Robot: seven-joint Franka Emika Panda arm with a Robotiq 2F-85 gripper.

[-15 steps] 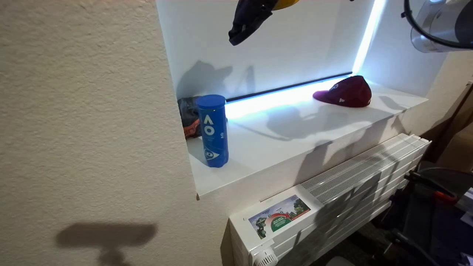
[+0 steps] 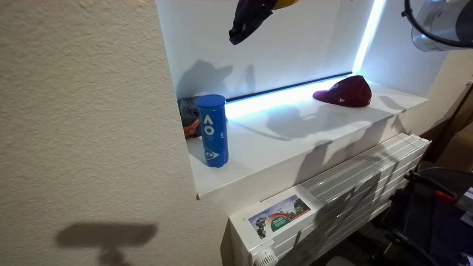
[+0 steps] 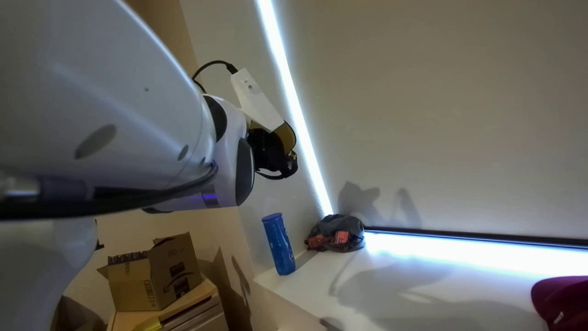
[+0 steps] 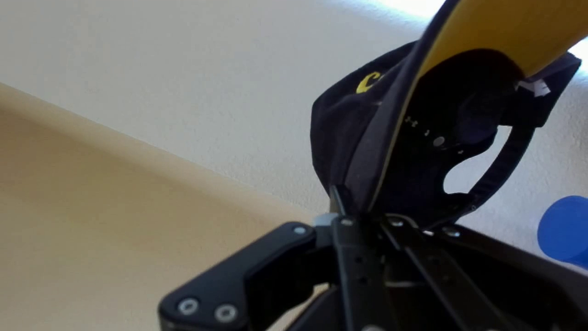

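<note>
A dark navy cap (image 4: 342,127) with a yellow brim underside and a yellow letter on its front hangs in the air, its brim caught between the fingers of my gripper. In exterior view 1 only part of the dark cap (image 2: 250,20) shows at the top edge, well above the sill; the gripper is out of frame there. From exterior view 2 the cap (image 3: 273,149) sits at the end of the arm, higher than the blue tube (image 3: 279,243) and clear of it. The fingertips are partly hidden by the brim.
On the white sill (image 2: 266,146) stand the upright blue tennis-ball tube (image 2: 214,133), a grey-and-orange cloth item (image 2: 189,116) behind it, and a maroon cap (image 2: 348,92) farther right. Between tube and maroon cap the sill is bare. A radiator (image 2: 354,173) lies below.
</note>
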